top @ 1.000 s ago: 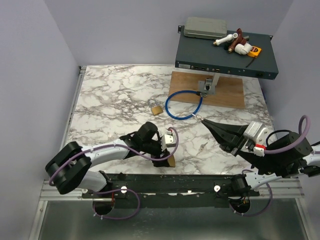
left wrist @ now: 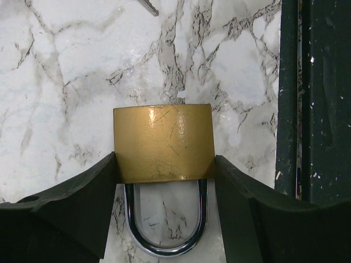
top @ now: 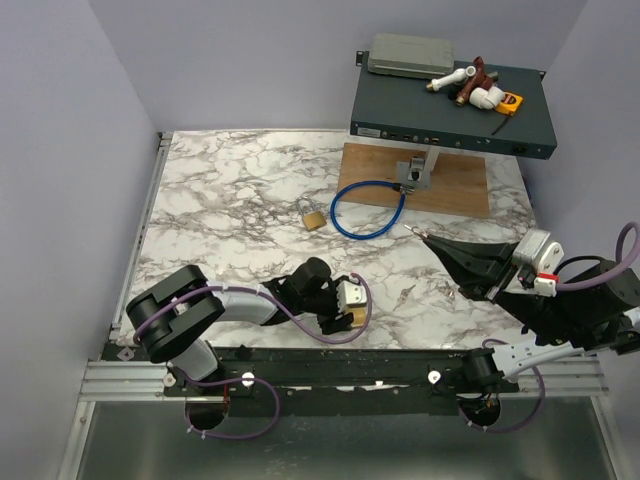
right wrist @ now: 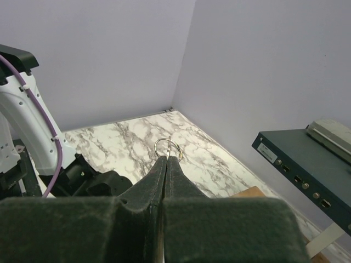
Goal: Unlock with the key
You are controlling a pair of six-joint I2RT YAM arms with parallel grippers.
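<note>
My left gripper is shut on a brass padlock (left wrist: 164, 143), one finger against each side of its body. The bright shackle (left wrist: 165, 253) points back toward the gripper and looks closed. From above, the padlock (top: 357, 317) is mostly covered by the left gripper (top: 345, 308), near the table's front. Well right of it and farther back, my right gripper (top: 420, 234) is shut on a small key (right wrist: 169, 150), seen nearly edge-on, with a thin metal ring (right wrist: 157, 149) around it. The key's blade is hard to make out.
Another key (left wrist: 149, 7) shows its blade on the marble table, beyond the held padlock. A second padlock (top: 314, 221) lies farther back, beside a blue cable (top: 335, 218). At the back right, a dark raised shelf (top: 440, 110) stands over a wooden board (top: 465, 190).
The left gripper has shifted right with the padlock, slightly toward the front. My right gripper has moved a little right with the key. The second padlock and cable stay put.
</note>
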